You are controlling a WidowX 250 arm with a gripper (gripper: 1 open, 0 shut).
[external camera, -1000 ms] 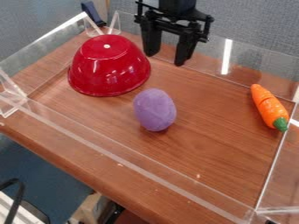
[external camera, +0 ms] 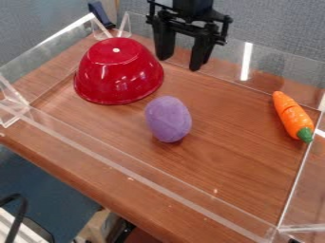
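My black gripper hangs at the top centre over the back of the tray, open, with nothing between its fingers. A red upturned bowl sits at the back left, just left of and below it. A purple oval object, like an eggplant or plum, lies in the middle of the wooden surface. An orange carrot with a green end lies on the right.
Clear low walls ring the wooden work area. The front and right-centre of the surface are bare. A grey panel stands behind; cables and small items lie off the lower left.
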